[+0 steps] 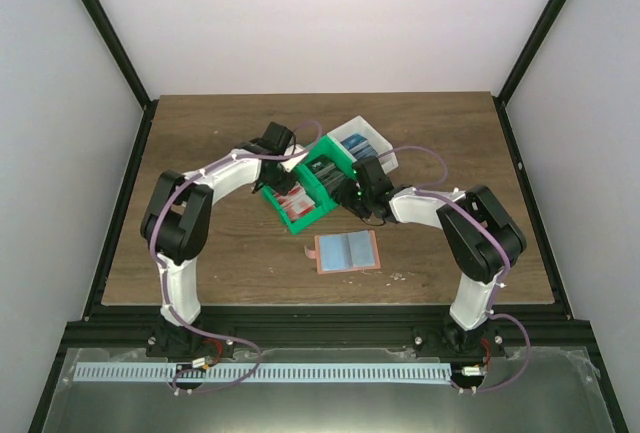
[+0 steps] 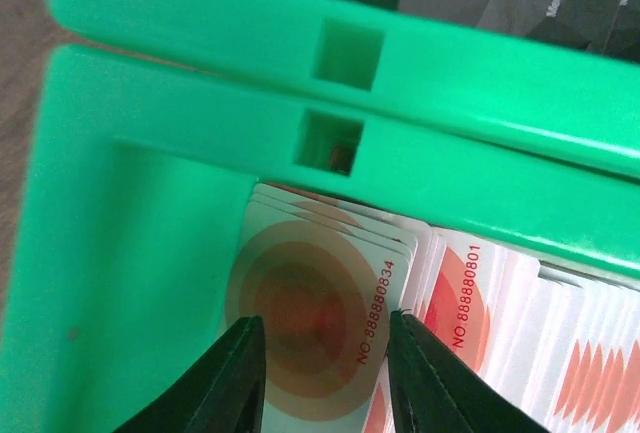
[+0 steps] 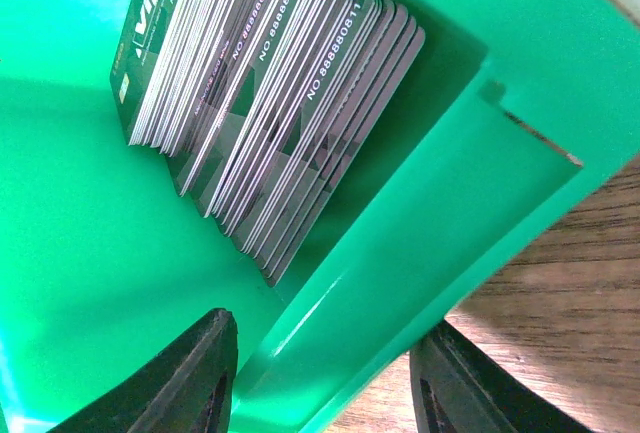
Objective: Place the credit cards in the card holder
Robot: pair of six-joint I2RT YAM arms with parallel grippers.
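The open card holder (image 1: 346, 251), with clear sleeves and a tan edge, lies on the table in front of the boxes. Red-and-white cards (image 2: 320, 323) lean in a row inside one green box (image 2: 130, 273). Over them my left gripper is open; one fingertip sits over the front card's face, the other at its right edge. My right gripper is shut on the wall of the second green box (image 3: 400, 233), one finger on each side. That box holds dark cards (image 3: 270, 93), apart from the fingers.
A white box (image 1: 372, 133) with bluish cards stands behind the green boxes. The two green boxes stand side by side. Bare table (image 1: 240, 263) lies left of the card holder and to its right.
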